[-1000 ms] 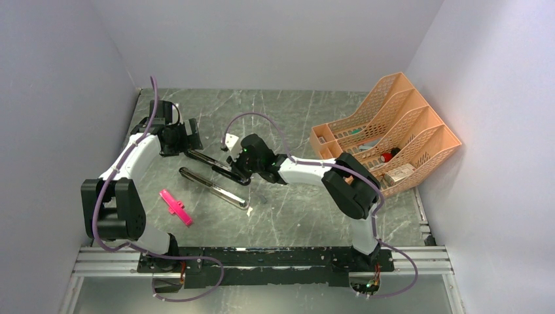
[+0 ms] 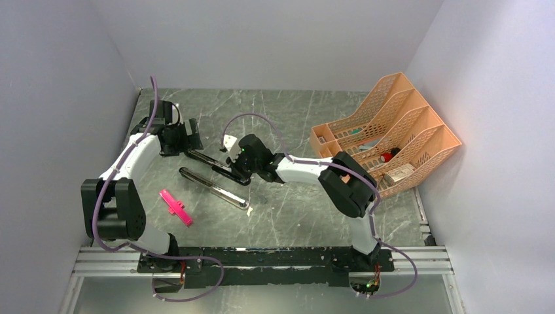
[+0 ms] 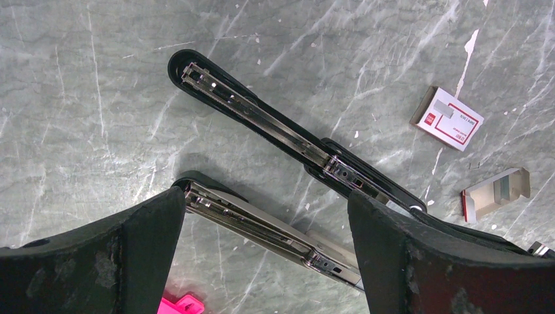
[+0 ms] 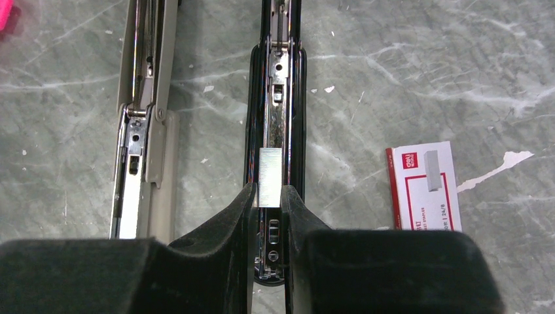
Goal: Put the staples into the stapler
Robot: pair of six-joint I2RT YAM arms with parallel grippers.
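A black stapler (image 3: 281,131) lies opened out on the table, its metal channel showing. In the right wrist view a silver strip of staples (image 4: 270,171) is held between my right fingertips above that channel. My right gripper is over the strip's near end, one fingertip on each side, with the fingers part open; whether the fingers touch the strip cannot be told. My left gripper stands wide open above the table, nothing between its fingers. Beside the black stapler lies a beige stapler (image 3: 262,222), also opened out. The right arm partly covers the black stapler in the top view.
A white and red staple box (image 4: 425,190) lies right of the black stapler, and an open, empty-looking box (image 3: 494,195) lies near it. A pink object (image 2: 175,207) is at the left front. An orange divided rack (image 2: 440,136) stands at the right.
Both arms stay almost in place in the top view. The right gripper shifts very slightly at the black stapler; the staplers have not visibly moved.
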